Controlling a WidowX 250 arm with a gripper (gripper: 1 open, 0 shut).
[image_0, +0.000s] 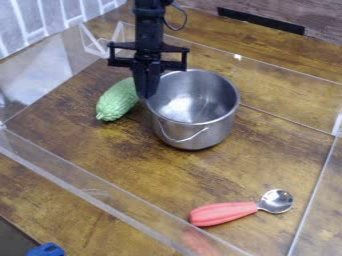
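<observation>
My black gripper (150, 78) hangs at the upper middle, its fingertips at the left rim of a steel pot (194, 115) with a wire handle on its front. The fingers look shut; whether anything thin is between them is hard to see. A pale green vegetable (118, 100) lies just left of the pot, partly behind the gripper and pot.
A spoon (241, 210) with a red handle lies at the front right. A blue object (44, 249) sits at the bottom left corner. Clear plastic walls border the wooden surface (120, 170). The middle front and right are bare except for the spoon.
</observation>
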